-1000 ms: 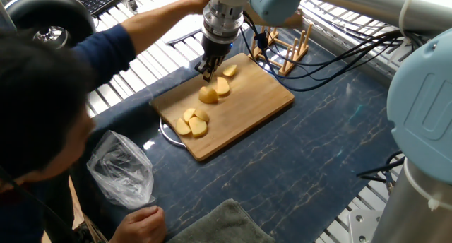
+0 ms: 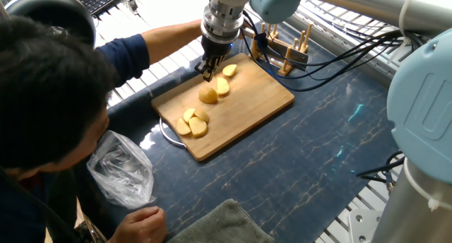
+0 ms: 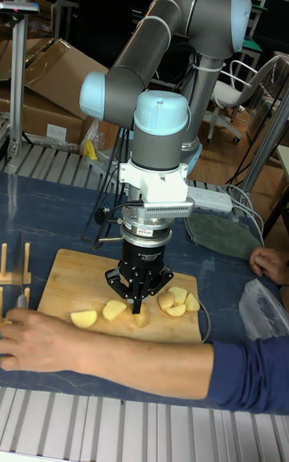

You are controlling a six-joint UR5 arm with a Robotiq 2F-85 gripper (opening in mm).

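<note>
My gripper [image 3: 136,306] points down over the cutting board [image 2: 247,105], its fingertips close together; it looks shut, with nothing visible between them. Just below the tips in exterior view 1 lies a rounded potato piece [image 2: 207,95]. Two cut pieces, a potato slice [image 2: 222,86] and a smaller potato wedge [image 2: 229,70], lie towards the rack end. At the opposite end sits a cluster of several potato pieces [image 2: 198,126]. A person's hand [image 3: 30,338] holds a knife [image 3: 21,299] by the wooden rack [image 2: 286,66], with the blade upright in exterior view 3.
The person's forearm [image 3: 128,363] crosses in front of the board, close to my gripper. A clear plastic bag [image 2: 121,171] and a grey cloth [image 2: 222,225] lie on the dark table [image 2: 311,144]. Cables [image 2: 339,59] hang near the rack. Table to the board's right is clear.
The person has leaned in, and the reaching arm has shifted. A dark blade now shows at the wooden rack, absent there one second ago. My gripper, the board and the potato pieces have stayed put.
</note>
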